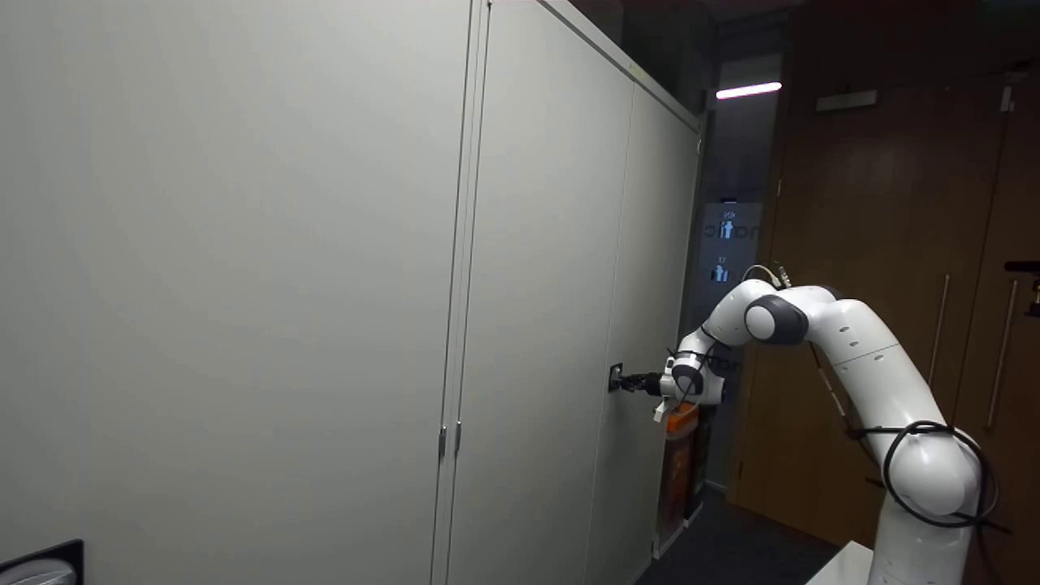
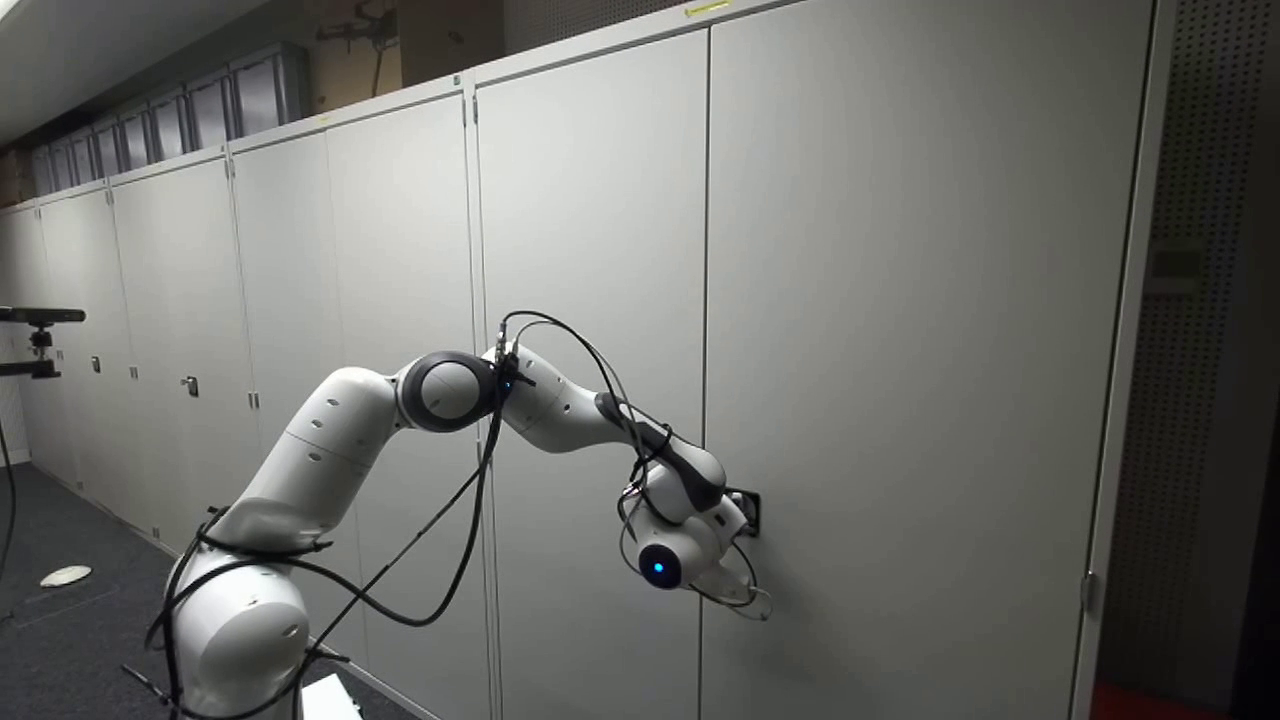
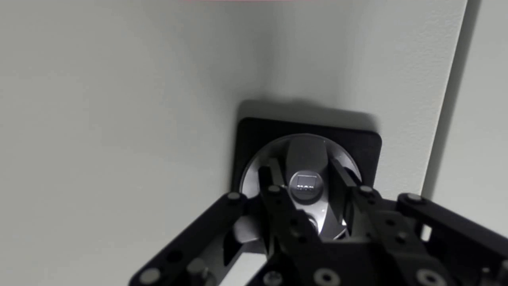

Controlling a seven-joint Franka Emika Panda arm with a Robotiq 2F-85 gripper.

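A silver latch handle [image 3: 307, 155] sits in a round metal recess on a square black plate [image 3: 252, 131], fixed to the grey cabinet door [image 3: 119, 143]. My gripper is shut on this handle, one dark finger on each side of it in the wrist view. Exterior view 1 has the gripper [image 1: 639, 382] reaching level to the black plate [image 1: 615, 377] near the door seam. From the other side, in exterior view 2, the wrist hides the fingers, and only part of the plate [image 2: 749, 512] shows. The door stands closed, flush with its neighbour.
A narrow vertical seam [image 3: 450, 95] runs beside the plate. More closed cabinets [image 2: 174, 312] line the wall. Loose black cables [image 2: 456, 564] hang from the arm. An orange-topped object [image 1: 682, 419] stands past the cabinet's end.
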